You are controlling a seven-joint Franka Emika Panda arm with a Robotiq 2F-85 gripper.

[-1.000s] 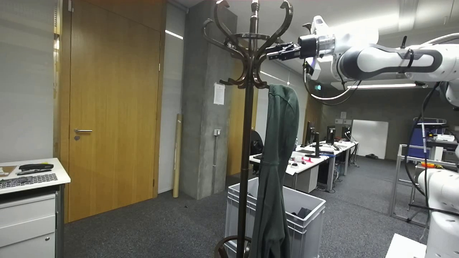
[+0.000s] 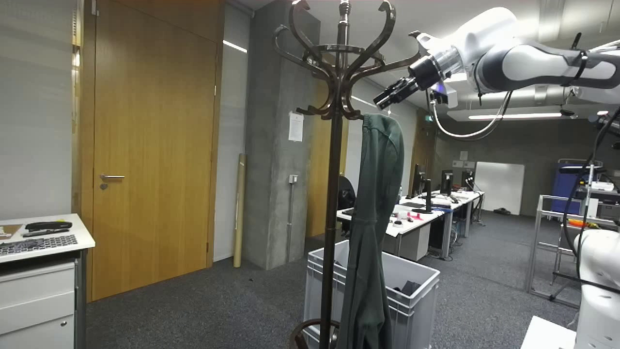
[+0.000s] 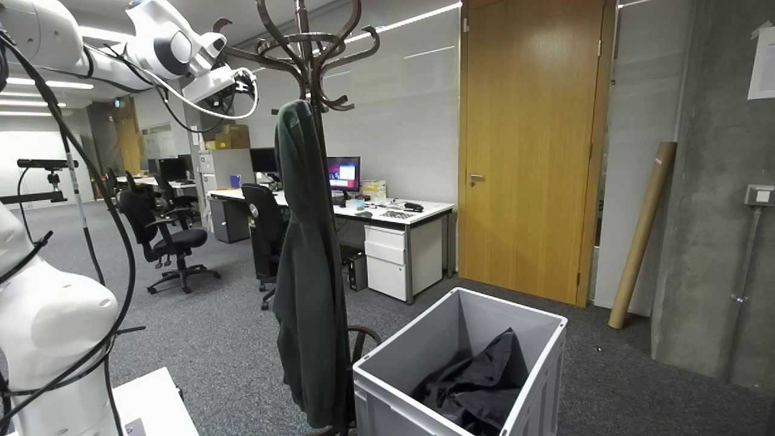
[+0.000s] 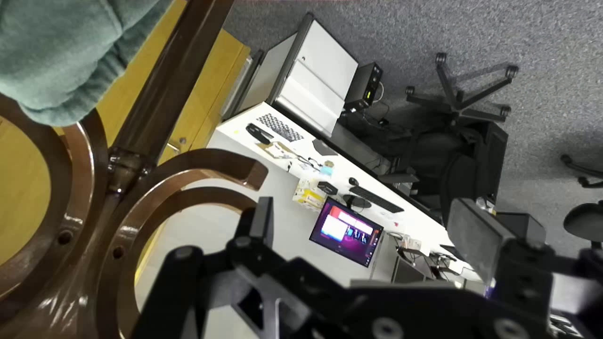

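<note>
A dark green garment [image 2: 375, 227] hangs from a lower hook of the brown coat stand [image 2: 333, 192]. In exterior view 2 the garment [image 3: 305, 269] drapes straight down in front of the pole. My gripper [image 2: 381, 102] points down and left, just above the garment's top and apart from it. Seen from the wrist, the gripper is open, its fingers [image 4: 261, 217] spread wide with nothing between them. One finger appears close to a curled hook [image 4: 248, 169] of the stand; contact cannot be judged. The garment's edge [image 4: 62, 62] shows at upper left there.
Beside the stand's base is an open grey bin [image 3: 407, 341] with dark cloth [image 3: 479, 385] inside. Curved upper arms of the stand [image 2: 401, 63] reach close to my gripper. A desk [image 3: 428, 209] and office chair [image 3: 178, 236] are farther back.
My gripper has moved down from beside the stand's upper hooks and now tilts downward. The forearm has shifted right and up slightly. The garment and stand look unmoved.
</note>
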